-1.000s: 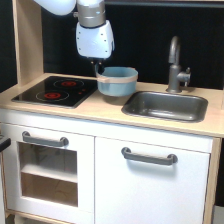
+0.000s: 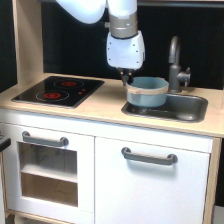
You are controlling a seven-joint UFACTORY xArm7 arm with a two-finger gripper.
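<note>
A light blue-grey pot (image 2: 148, 97) is over the left part of the sink (image 2: 182, 109); whether it hangs or rests on the bottom I cannot tell. My gripper (image 2: 127, 78) comes down from above at the pot's left edge. Its dark fingers look shut on the pot's near-left rim or handle, though the exact contact is small and hard to make out.
Behind the sink, close to the pot's right side, rises a dark faucet (image 2: 177, 66). At left lies a black stove top (image 2: 58, 91) with two reddish burners, bare of objects. Wooden counter (image 2: 103, 103) between them is otherwise clear. White cabinet doors (image 2: 151, 185) stand below.
The gripper and the pot have moved together to the right, from the counter area beside the stove to over the sink. The pot also sits lower in view.
</note>
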